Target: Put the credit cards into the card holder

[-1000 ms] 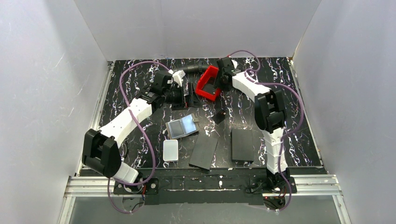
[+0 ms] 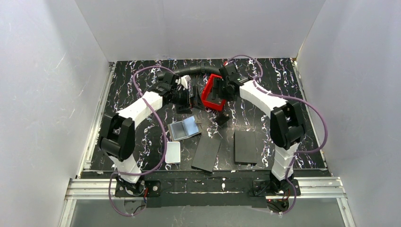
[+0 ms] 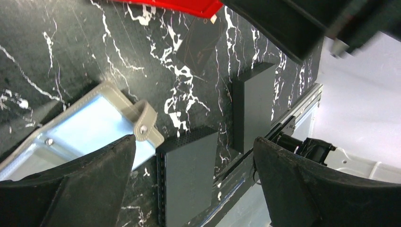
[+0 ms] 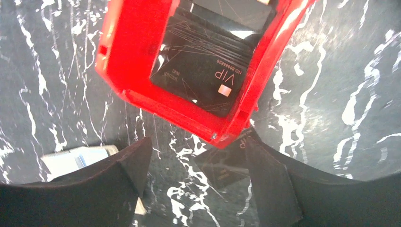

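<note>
Several black cards (image 4: 198, 66) lie in the red tray (image 2: 207, 88) at the back middle; copper "VIP" print shows on one. A single black card (image 3: 201, 45) rests flat on the table just in front of the tray. The card holder (image 2: 184, 127), tan-edged with clear sleeves, is spread open nearer the front left. My left gripper (image 2: 197, 102) hovers beside the tray's left wall, its fingers (image 3: 90, 184) apart and empty. Over the tray's right side is my right gripper (image 2: 218, 90), open, with the tray's front corner seen between its fingers.
A white rectangular tray (image 2: 172, 152) sits in front of the holder. Two dark flat blocks (image 2: 206, 152) occupy the front middle and right. A black tube (image 2: 196, 69) runs behind the red tray. Open table lies to the far right.
The red tray has shifted toward the front, close to the loose card. My right gripper has moved toward the front and up over it. The left arm has bent inward, its gripper staying near the tray's left side.
</note>
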